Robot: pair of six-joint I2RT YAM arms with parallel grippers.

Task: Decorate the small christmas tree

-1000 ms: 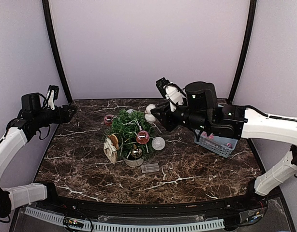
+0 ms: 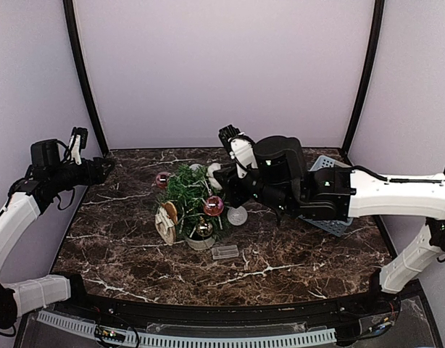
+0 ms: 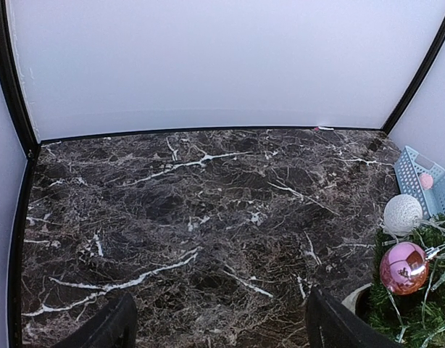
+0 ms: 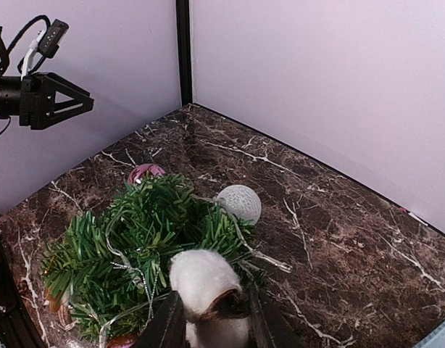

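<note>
The small tree [image 2: 183, 188] stands mid-table with pink baubles [image 3: 404, 268], a gold bauble [image 2: 204, 229], white textured balls [image 4: 239, 204] and a cloth-like ornament [image 2: 164, 222]. My right gripper [image 2: 231, 185] is at the tree's upper right, shut on a white fluffy ornament [image 4: 205, 283], seen against the greenery in the right wrist view. My left gripper [image 2: 99, 168] hangs at the far left, away from the tree, open with nothing between its fingers.
A blue basket [image 3: 416, 181] stands at the right behind the right arm. A small clear plastic piece [image 2: 225, 252] lies in front of the tree. The table's left side is clear; walls enclose the back and sides.
My right gripper has moved left and slightly down toward the tree with the white ornament. The left arm has stayed still.
</note>
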